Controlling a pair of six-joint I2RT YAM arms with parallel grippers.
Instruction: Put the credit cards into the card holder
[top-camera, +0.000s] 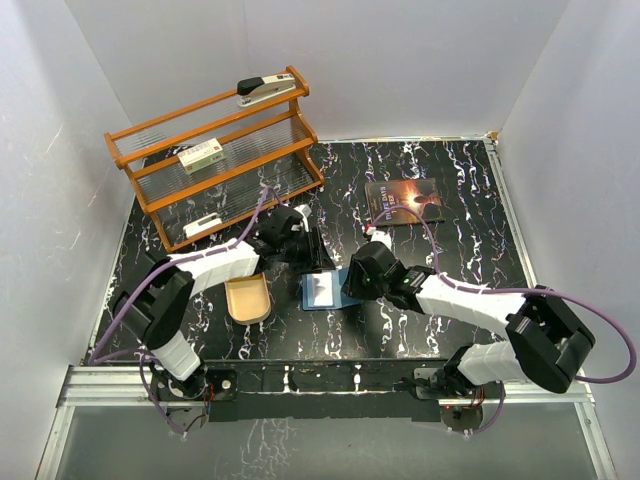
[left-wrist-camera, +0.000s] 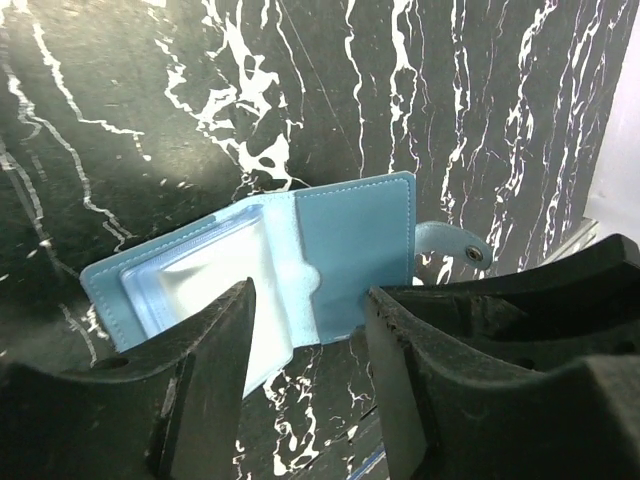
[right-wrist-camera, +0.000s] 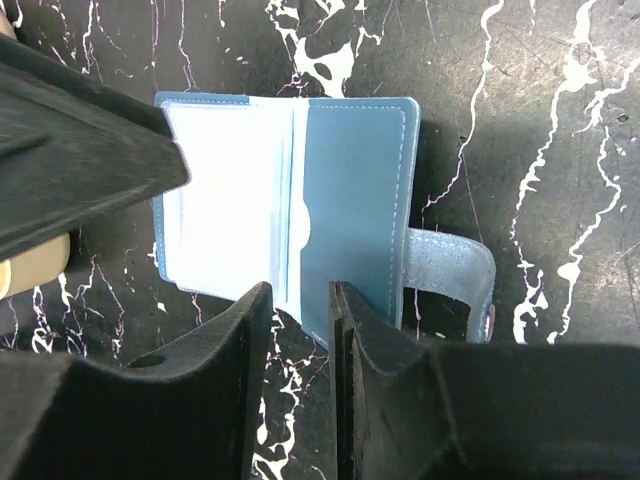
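The blue card holder (top-camera: 318, 290) lies open on the dark table, white sleeves on one half (right-wrist-camera: 220, 190), the blue cover (left-wrist-camera: 350, 260) and its snap strap (right-wrist-camera: 445, 265) on the other. My left gripper is above it, fingers apart with nothing visible between them. My right gripper hovers at the holder's cover edge, fingers apart and empty. In the right wrist view a dark part of the other arm covers the upper left. No separate card can be made out.
A tan tray (top-camera: 248, 300) lies left of the holder. A wooden shelf (top-camera: 215, 170) with boxes and a stapler stands at back left, a book (top-camera: 404, 195) at back right. The table right of the holder is mostly clear.
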